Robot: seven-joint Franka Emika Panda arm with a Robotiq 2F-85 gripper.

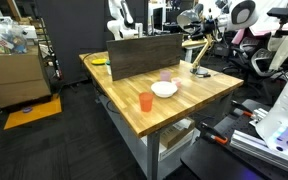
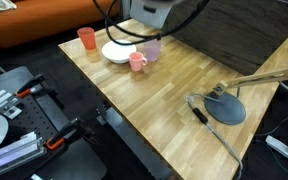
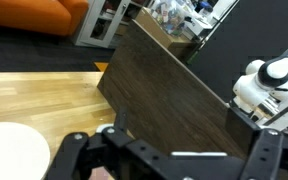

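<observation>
An orange-red cup stands at one end of the wooden table. Beside it is a white bowl, and a pink mug is close to the bowl's edge. Behind the mug stands a lilac cup. My gripper is open above the table, its dark fingers spread along the bottom of the wrist view. Nothing shows between them. Part of the white bowl appears at lower left there.
A dark upright board runs along the table's back side. A grey round base with a wooden post and a tool with a cable occupy the other end. The middle of the tabletop is clear.
</observation>
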